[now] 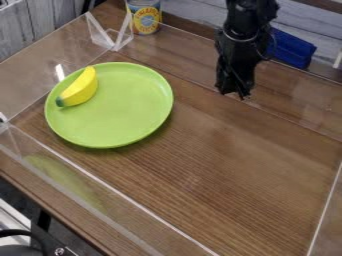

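Note:
The black gripper (235, 88) hangs over the wooden table at the upper middle, its fingers pointing down; it looks shut, with nothing visible between them. A blue object (293, 48) lies behind it at the back right. To the left, a green plate (120, 110) holds a yellow banana-like item (80, 86) near its left rim.
A can (143, 15) and a clear plastic piece (112, 30) stand at the back left. A wall edge runs along the back right. The front and middle of the table (227, 180) are clear.

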